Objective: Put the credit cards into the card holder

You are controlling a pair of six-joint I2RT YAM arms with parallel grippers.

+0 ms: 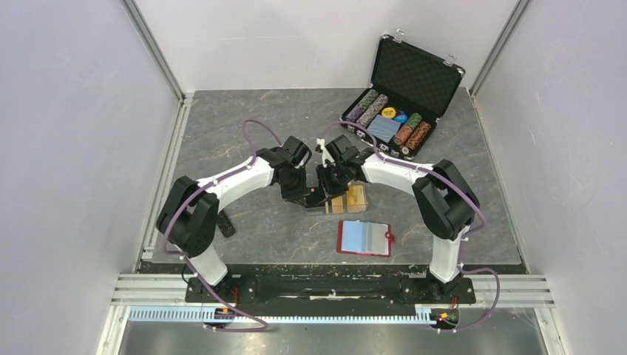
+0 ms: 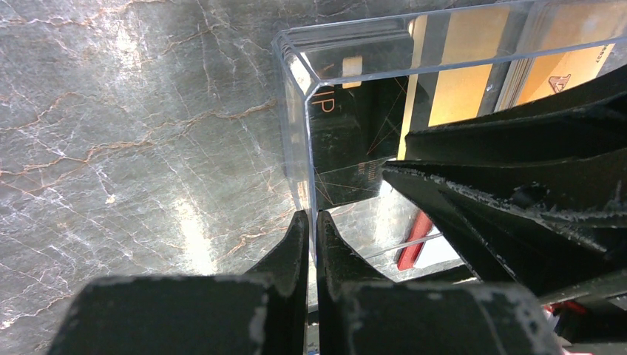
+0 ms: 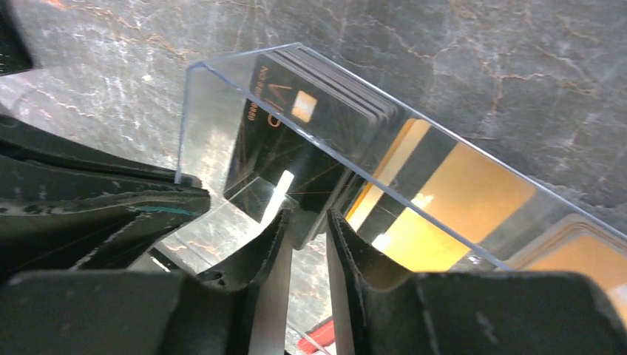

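A clear box (image 1: 358,209) holds black and gold cards in the middle of the table. My left gripper is shut on the box's near end wall. My right gripper hangs over the black cards (image 3: 270,148) at that end, its fingers part open, with the gold cards (image 3: 480,192) to their right. Whether a card is between those fingers is unclear. A red-edged card holder (image 1: 364,237) lies open nearer the front edge.
An open case of poker chips (image 1: 384,126) stands at the back right. A small black object (image 1: 226,225) lies by the left arm. The table's back left is clear.
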